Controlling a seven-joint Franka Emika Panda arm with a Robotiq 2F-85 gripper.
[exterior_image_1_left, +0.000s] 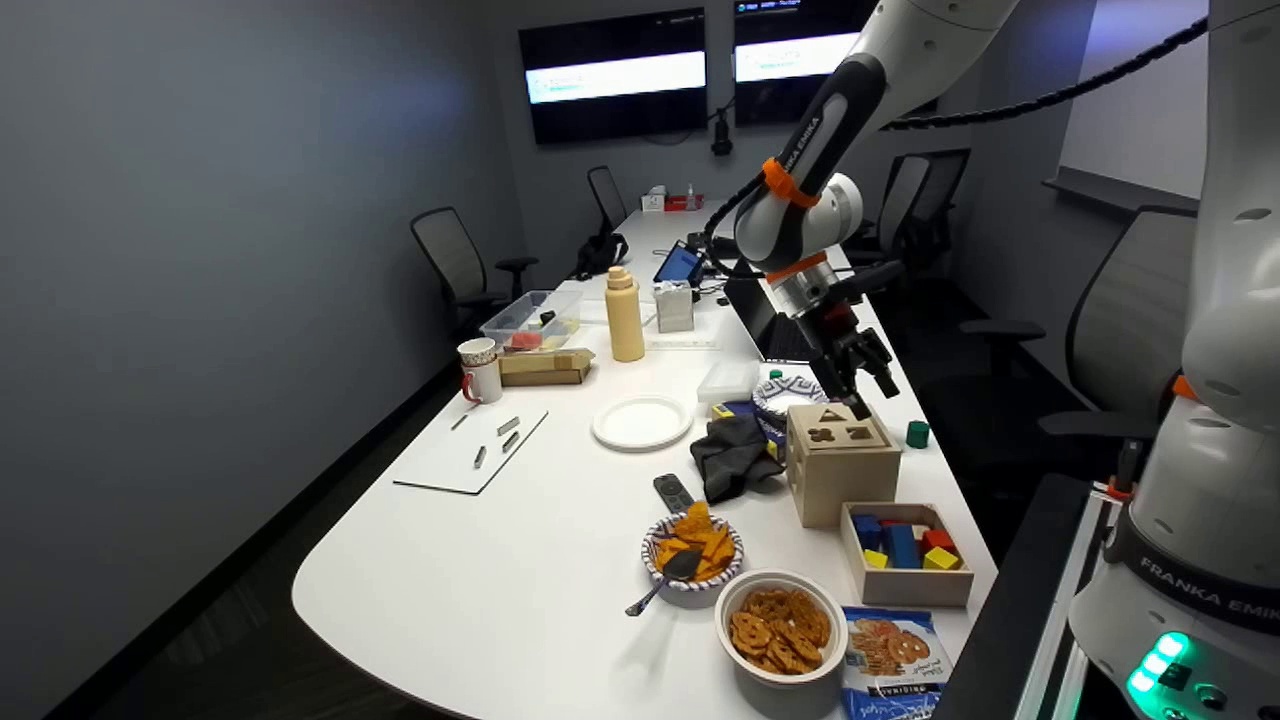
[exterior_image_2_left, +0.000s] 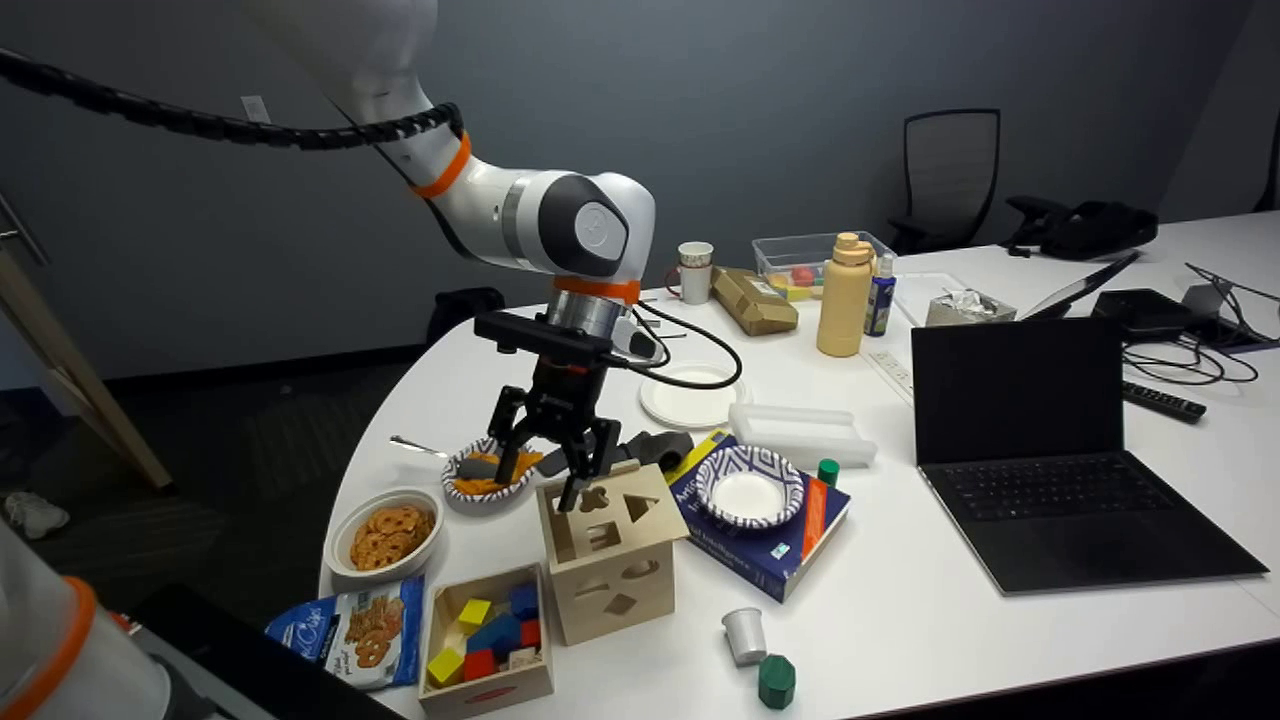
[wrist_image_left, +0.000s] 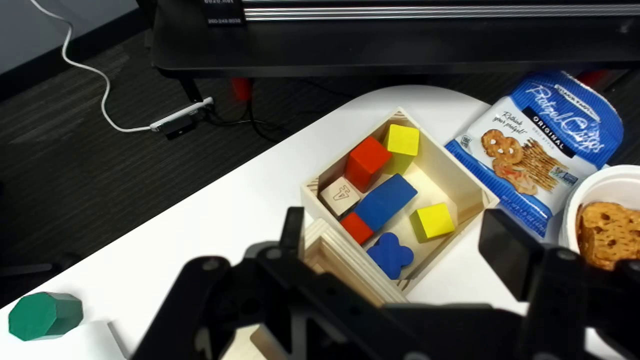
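Observation:
My gripper (exterior_image_2_left: 537, 482) hangs open above the wooden shape-sorter box (exterior_image_2_left: 618, 600), with nothing between its fingers. In the wrist view its two fingertips stand wide apart, and the open wooden tray (wrist_image_left: 480, 195) shows between and beyond them. Inside that tray lie several blocks, among them a yellow cube (wrist_image_left: 433, 221), a blue clover-shaped block (wrist_image_left: 390, 255), a long blue block (wrist_image_left: 385, 201) and a red block (wrist_image_left: 367, 161). A green block (exterior_image_2_left: 776, 680) sits alone on the table beside a small silver cup (exterior_image_2_left: 745, 635). The sorter's lid has cut-out holes.
A pretzel bag (exterior_image_1_left: 896, 662), a bowl of pretzels (exterior_image_1_left: 781, 629) and a bowl of chips (exterior_image_1_left: 692, 550) stand near the tray. A book (exterior_image_2_left: 768, 546) bearing a patterned bowl and an open laptop (exterior_image_2_left: 1056, 480) lie beyond the sorter. The table's left front is bare.

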